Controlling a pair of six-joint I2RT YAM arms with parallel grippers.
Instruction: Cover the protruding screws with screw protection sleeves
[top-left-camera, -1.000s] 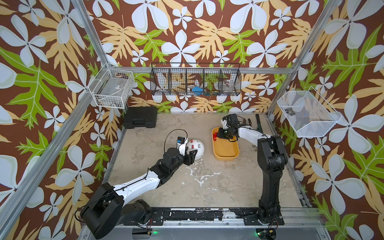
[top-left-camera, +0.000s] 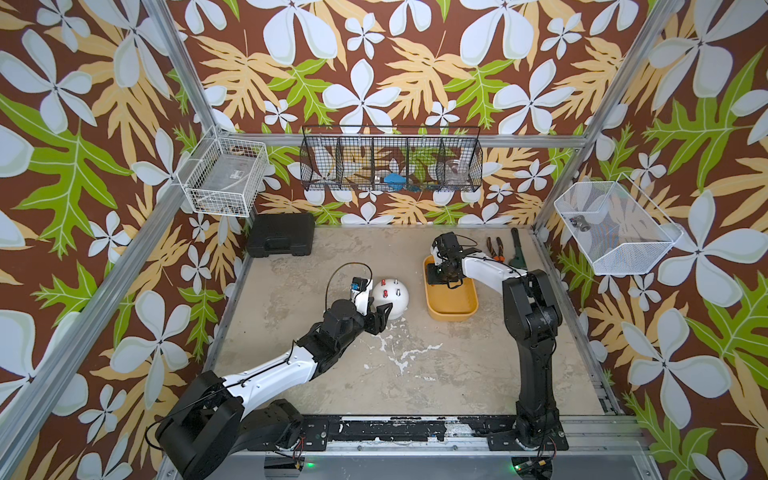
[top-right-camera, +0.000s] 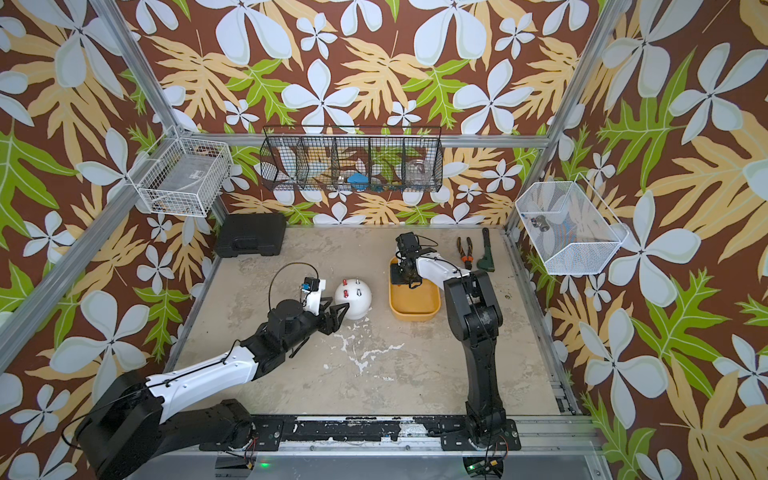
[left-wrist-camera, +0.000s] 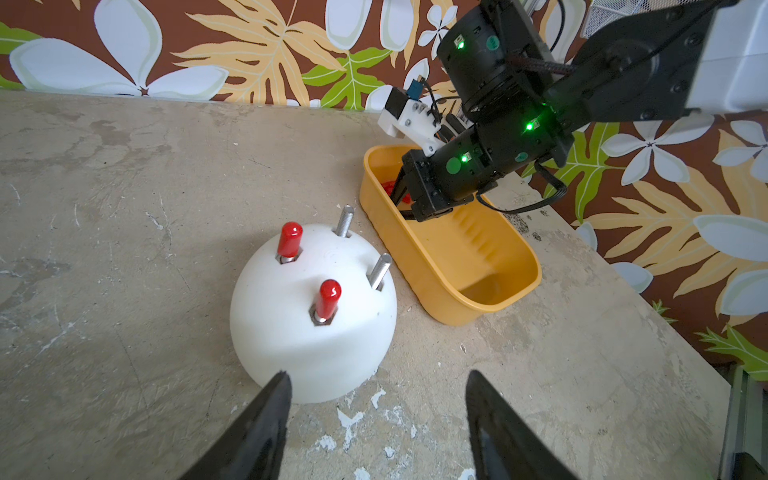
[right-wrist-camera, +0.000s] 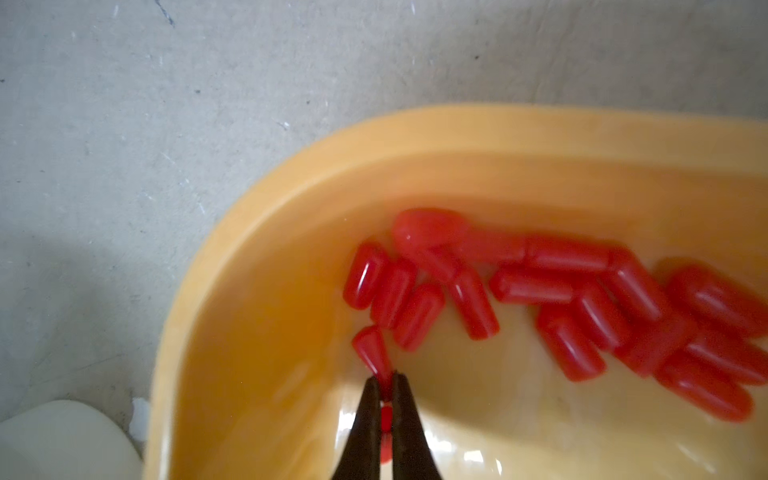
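The white dome (left-wrist-camera: 312, 360) carries several upright screws. Red sleeves cover two of them, the rear-left screw (left-wrist-camera: 290, 240) and the front screw; two to the right, a bare screw (left-wrist-camera: 345, 221) and another bare screw (left-wrist-camera: 380, 272), show metal. My left gripper is open in front of the dome, nothing between its fingers. Inside the yellow bin (right-wrist-camera: 240, 232), my right gripper is shut, with the narrowed end of a red sleeve (right-wrist-camera: 369, 349) pinched between its tips. Beyond it lies a pile of loose sleeves (right-wrist-camera: 560, 320).
Pliers (top-right-camera: 465, 249) and a green-handled tool (top-right-camera: 485, 249) lie behind the right arm. A black case (top-left-camera: 280, 234) is at the back left. Wire baskets (top-left-camera: 392, 164) hang on the walls. The front of the table is clear.
The right gripper has shifted left and lower into the bin's back-left corner, hiding the sleeves seen there before. The left arm has moved only very slightly.
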